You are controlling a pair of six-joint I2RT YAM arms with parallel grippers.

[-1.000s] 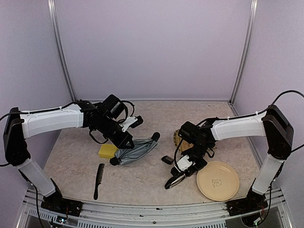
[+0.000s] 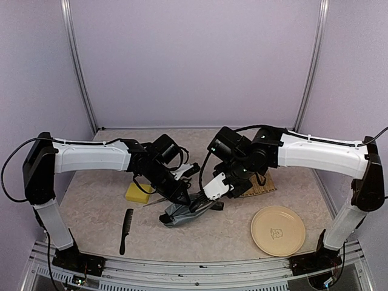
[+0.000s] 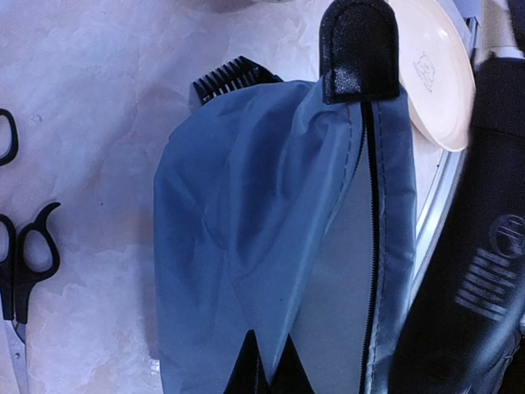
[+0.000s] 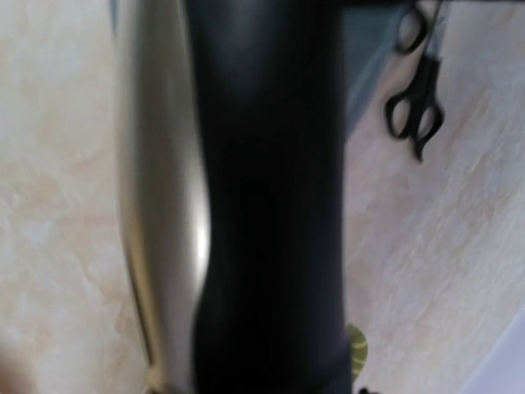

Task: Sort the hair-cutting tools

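A grey-blue zip bag [image 3: 238, 213] hangs from my left gripper, which is shut on its fabric beside the parted zip. My right gripper [image 2: 211, 193] is shut on a black and silver hair clipper [image 4: 271, 197]. In the left wrist view the clipper's dark body [image 3: 459, 271] stands just right of the bag's opening. Seen from above, the clipper overlaps the bag [image 2: 177, 217]. Black-handled scissors [image 3: 25, 271] lie on the table, with part of another handle [image 3: 6, 135] above them. A black clipper guard [image 3: 230, 78] shows behind the bag. The black comb [image 2: 126, 230] lies front left.
A round beige plate [image 2: 277, 231] sits at the front right. Behind the right arm lies a woven mat [image 2: 262, 185], partly covered. A yellow sponge [image 2: 137, 193] is near the left arm. The two grippers are very close together; the table's front middle is clear.
My right gripper has carried the clipper leftward and away from the front edge, over to the bag. The left gripper has shifted right and slightly forward, still gripping the bag.
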